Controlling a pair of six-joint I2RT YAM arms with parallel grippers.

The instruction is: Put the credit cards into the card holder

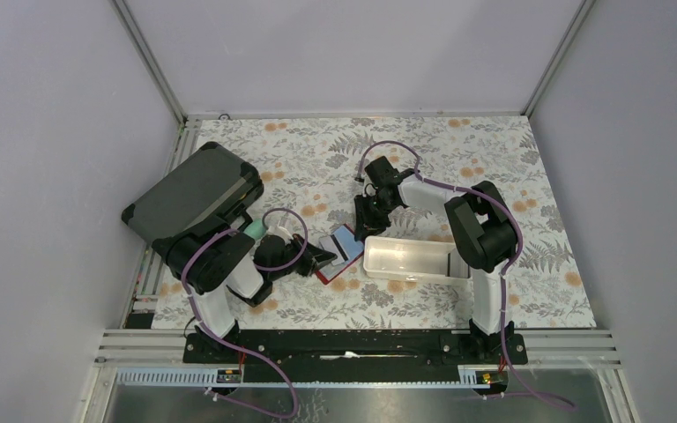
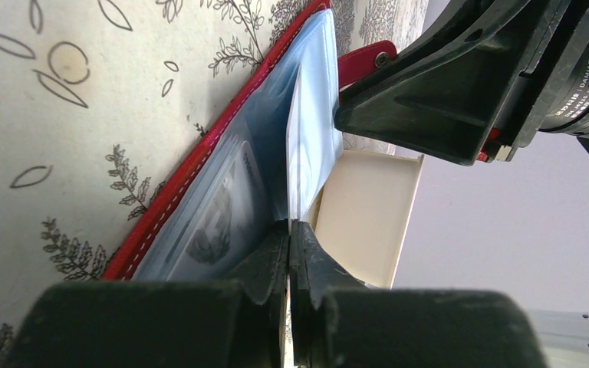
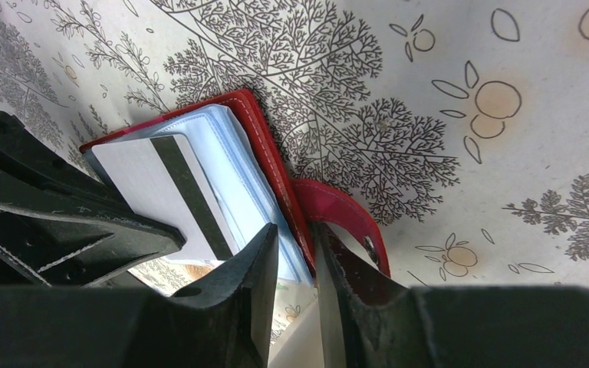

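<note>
The card holder, red-edged with pale blue sleeves (image 3: 234, 165), lies open on the table between both arms. My left gripper (image 1: 332, 257) is shut on a white credit card with a black stripe (image 3: 149, 172). The card lies along the pale sleeves, and how far it is inside one cannot be told; its thin edge runs into the fingers in the left wrist view. At the holder's upper right corner, my right gripper is slightly open, its fingertips straddling the red border (image 3: 264, 146). A snap strap (image 3: 337, 203) sticks out beside that border.
A cream tray (image 1: 405, 257) stands right of the holder, close to the right gripper, with a thin divider near its right end. A dark grey case (image 1: 196, 196) is at the left. The cloth behind is clear.
</note>
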